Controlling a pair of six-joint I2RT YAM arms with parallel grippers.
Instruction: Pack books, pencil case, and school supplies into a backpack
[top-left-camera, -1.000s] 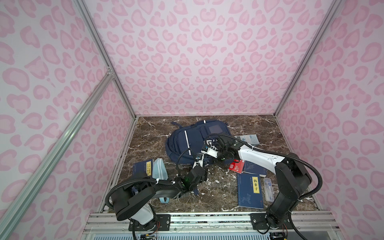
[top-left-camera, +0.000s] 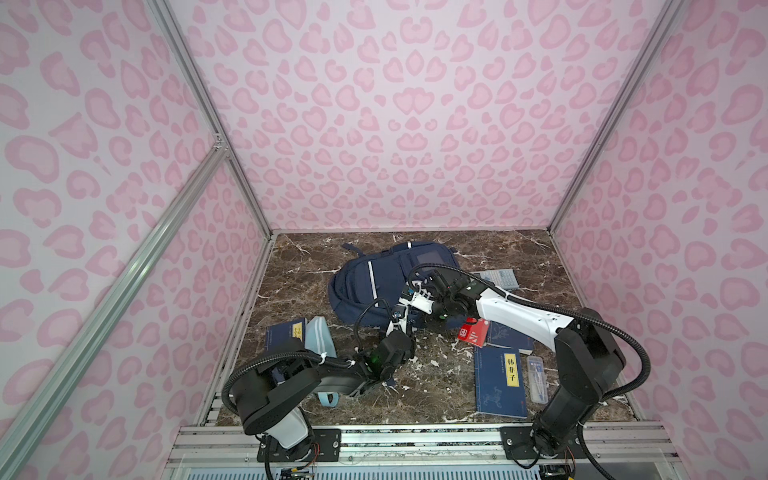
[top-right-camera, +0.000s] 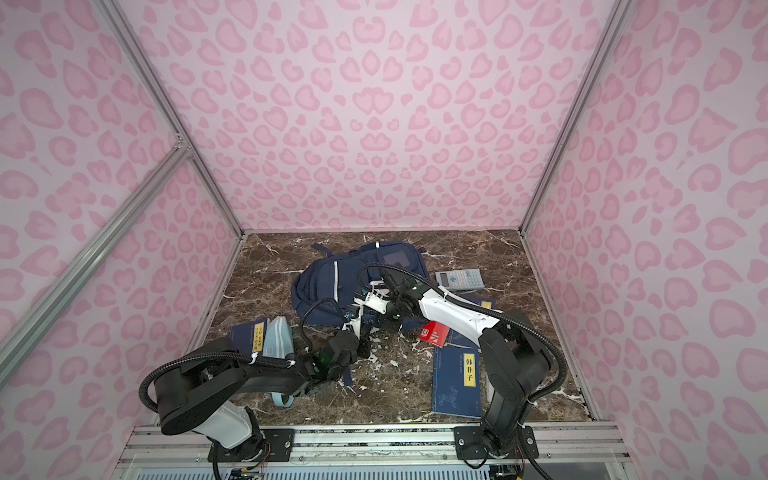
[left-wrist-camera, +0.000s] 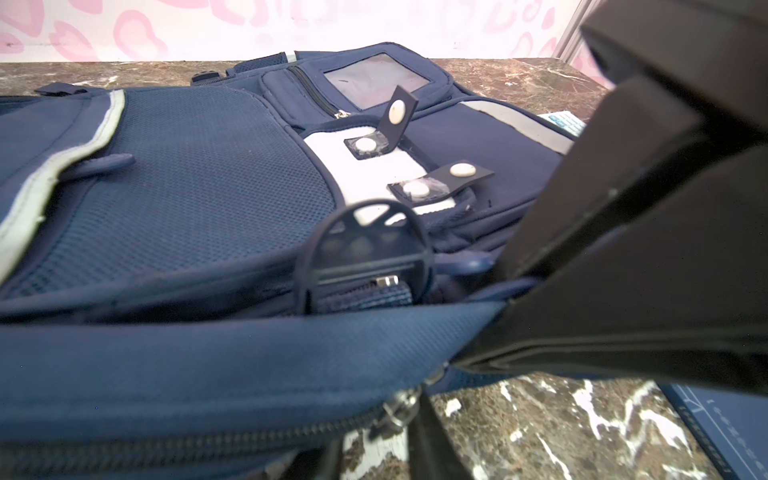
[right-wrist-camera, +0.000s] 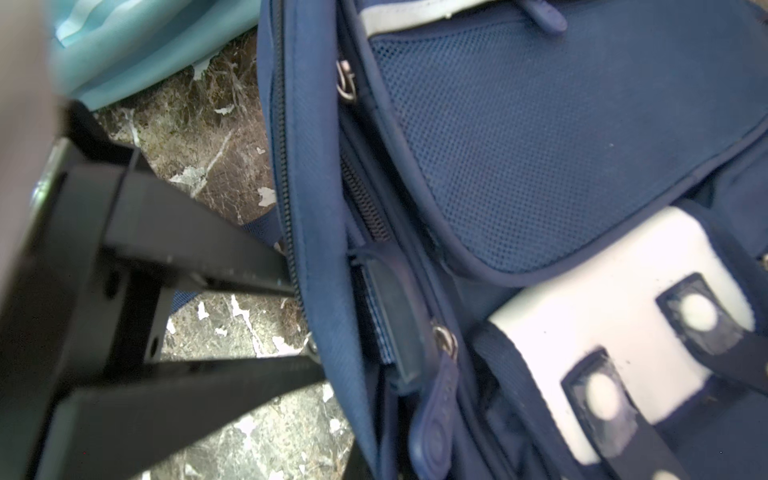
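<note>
The navy backpack (top-left-camera: 360, 280) lies flat at the middle back, both grippers at its front edge. In the left wrist view its zipped rim (left-wrist-camera: 200, 368) crosses close in front; my left gripper is low at the zipper pull (left-wrist-camera: 400, 408), blurred, and whether it is open or shut is hard to judge. In the right wrist view my left gripper has its fingertips at the zipped edge strip, beside a metal ring. A light-blue pencil case (top-right-camera: 280, 344) lies left of the arms.
Navy books (top-left-camera: 500, 384) lie at both sides. A red booklet (top-right-camera: 432, 332), a calculator (top-right-camera: 460, 279) and a clear case (top-left-camera: 537, 380) are on the right. The back corners are mostly clear.
My left gripper has shifted slightly up and right at the backpack's front edge, after dipping a little. My right gripper and the backpack have moved only slightly.
</note>
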